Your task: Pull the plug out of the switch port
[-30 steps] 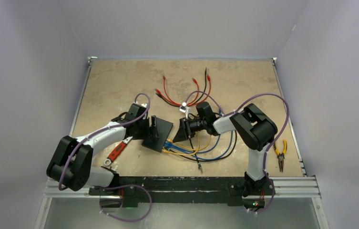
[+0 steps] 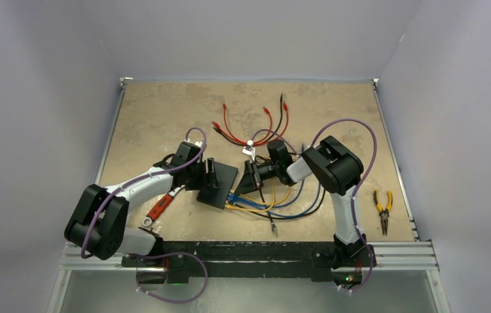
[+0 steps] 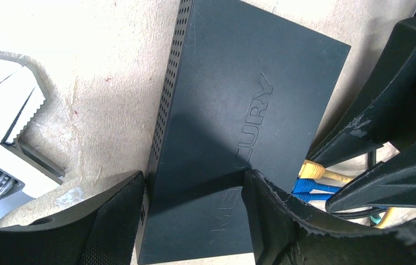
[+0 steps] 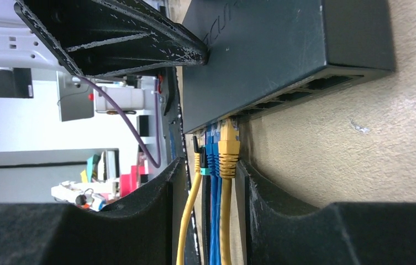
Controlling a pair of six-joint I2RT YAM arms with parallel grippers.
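Note:
The black switch (image 2: 227, 175) lies on the board, its lettered top visible in the left wrist view. My left gripper is shut on it, one finger along its vented side and the other against its top. Plugs sit in the ported edge; a yellow plug (image 4: 228, 148) is nearest in the right wrist view, beside blue plugs (image 4: 211, 154). Around these cables, my right gripper stands part open just below the plugs, with one finger on each side. A gap to the cables remains on the left finger's side; contact at the right finger is unclear.
Red and black leads (image 2: 255, 140) lie behind the switch. A red-handled wrench (image 2: 159, 208) is by the left arm and yellow pliers (image 2: 384, 205) at far right. Loose cables (image 2: 298, 208) spread below the right gripper.
The switch has shifted slightly to the right, together with the left gripper. The right arm's elbow has swung left, while its gripper stays near the ported edge.

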